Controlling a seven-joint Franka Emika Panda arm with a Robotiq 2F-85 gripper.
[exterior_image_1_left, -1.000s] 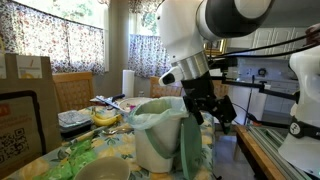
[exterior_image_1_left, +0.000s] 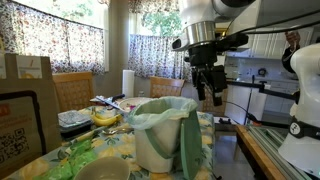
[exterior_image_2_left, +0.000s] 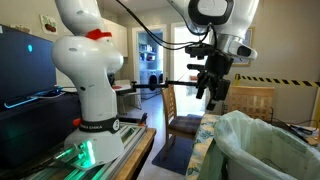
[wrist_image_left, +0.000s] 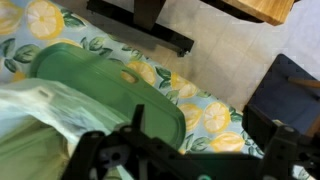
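A white bin (exterior_image_1_left: 152, 157) lined with a pale bag (exterior_image_1_left: 160, 118) stands on the table; the same bag (exterior_image_2_left: 268, 135) fills the lower right of exterior view 2. Leaning upright against the bin's side is a green cutting board (exterior_image_1_left: 190, 148). From above, in the wrist view, the board (wrist_image_left: 95, 90) shows a slot near one edge, and the bag covers part of it. My gripper (exterior_image_1_left: 208, 101) points down above and to the right of the board, clear of it. Its fingers (wrist_image_left: 262, 130) are spread wide, with nothing held between them.
A lemon-patterned cloth (wrist_image_left: 205, 112) covers the table. A beige bowl (exterior_image_1_left: 103, 169), a green bag (exterior_image_1_left: 78, 153) and a cardboard box (exterior_image_1_left: 25, 125) stand to the left. Chairs surround the table, one with a dark seat (wrist_image_left: 285, 95). Open floor (wrist_image_left: 225, 55) lies beyond the table edge.
My gripper has risen away from the board's top edge and shifted slightly left in exterior view 1. The board and the bin look unmoved.
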